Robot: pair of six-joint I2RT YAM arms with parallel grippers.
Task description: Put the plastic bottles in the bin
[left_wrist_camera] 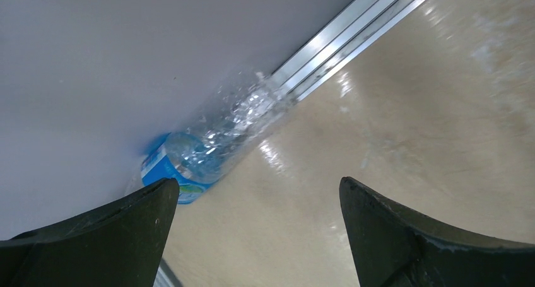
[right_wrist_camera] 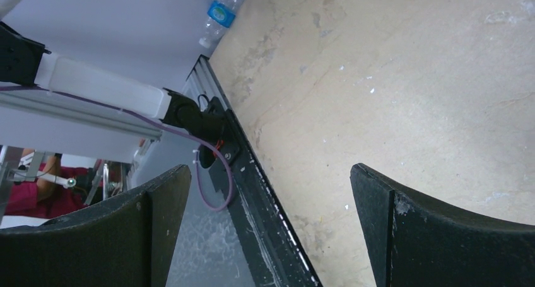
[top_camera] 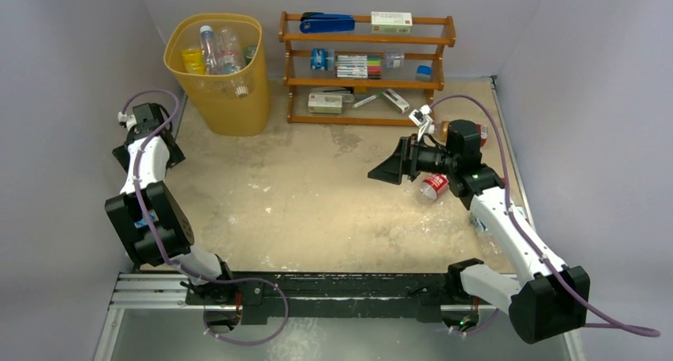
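A crumpled clear bottle with a blue label (left_wrist_camera: 214, 142) lies along the left wall between the open fingers of my left gripper, just beyond them. The yellow bin (top_camera: 230, 111) holds several bottles at the back left. My right gripper (top_camera: 385, 167), also open and empty, hangs over the right half of the floor. Beside it lie a red-label bottle (top_camera: 432, 188) and, partly behind the arm, another bottle (top_camera: 486, 234); one more is partly hidden behind the wrist.
A wooden shelf rack (top_camera: 365, 120) with boxes, markers and small items stands at the back. The middle of the floor (top_camera: 301, 202) is clear.
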